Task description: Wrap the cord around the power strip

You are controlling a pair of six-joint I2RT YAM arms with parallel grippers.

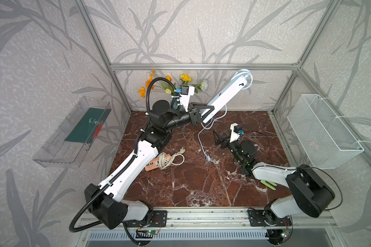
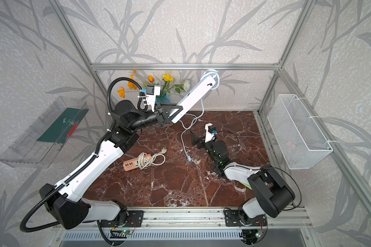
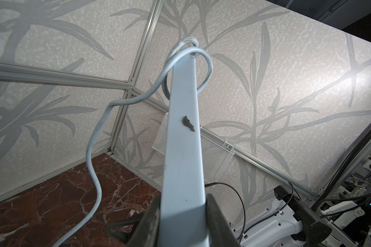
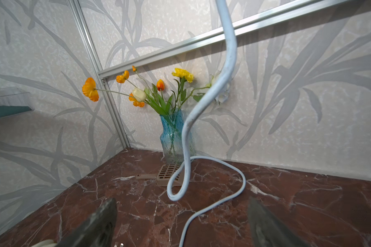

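My left gripper [image 1: 202, 113] is shut on the long white power strip [image 1: 224, 94], raised at a slant above the table. In the left wrist view the strip [image 3: 183, 156] points away from the fingers, with loops of pale cord [image 3: 204, 57] round its far end. The cord drops to the table and runs forward in curves to a plug [image 1: 208, 158]. My right gripper [image 1: 218, 138] stands open low over the table, right of the cord, its fingers empty. In the right wrist view the hanging cord [image 4: 206, 98] passes ahead of the open fingers.
A pink power strip [image 1: 151, 164] with coiled cable lies at left on the marble table [image 1: 193, 185]. A vase of flowers [image 4: 169, 131] and a slotted scoop [image 4: 162, 175] are at the back. A green garden fork [image 1: 268, 184] is under my right arm. Baskets [image 1: 323, 131] hang on the walls.
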